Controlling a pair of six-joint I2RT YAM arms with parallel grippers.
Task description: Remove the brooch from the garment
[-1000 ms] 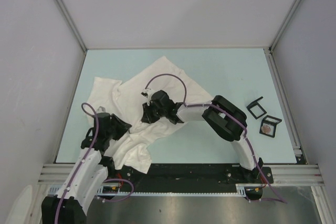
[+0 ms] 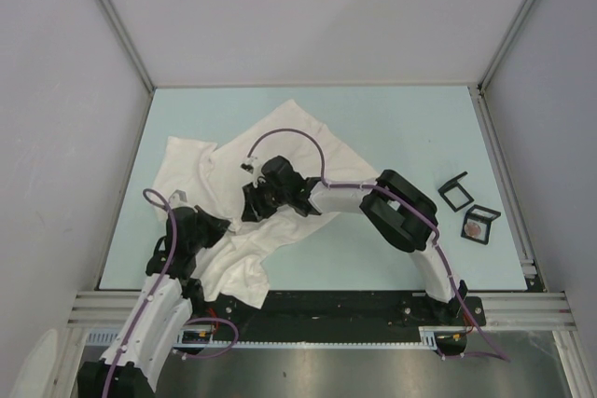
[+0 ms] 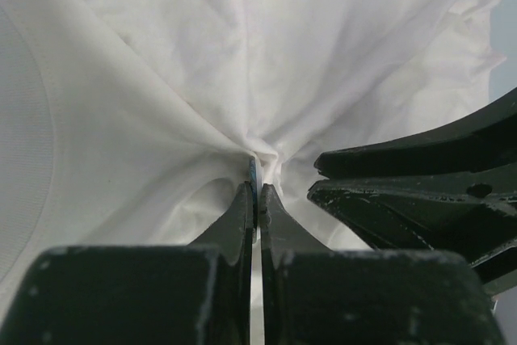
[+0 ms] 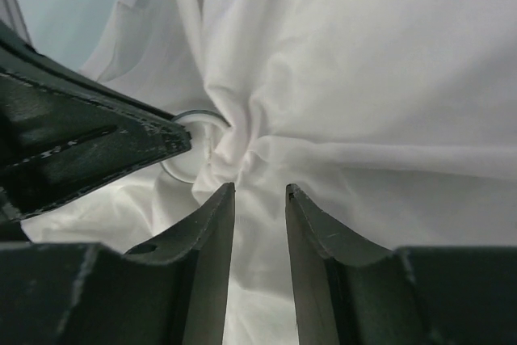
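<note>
The white garment (image 2: 280, 128) lies rumpled across the table. My left gripper (image 2: 224, 226) is shut at a gathered fold; in the left wrist view a thin bluish sliver (image 3: 252, 171) shows at its fingertips, and whether cloth is pinched is unclear. My right gripper is part open just right of it, low over the cloth, with an empty gap between its fingertips. In the left wrist view its black fingers (image 3: 388, 199) reach in from the right. I cannot make out the brooch for certain.
Two small dark open-lidded square items (image 2: 475, 230) (image 2: 457, 197) lie at the table's right. The pale tabletop (image 2: 420, 128) is bare around them and at the back right. Both arms crowd the garment's lower middle.
My right gripper has moved a short way left, toward the left gripper, over the garment. The left arm and the garment look nearly unchanged.
</note>
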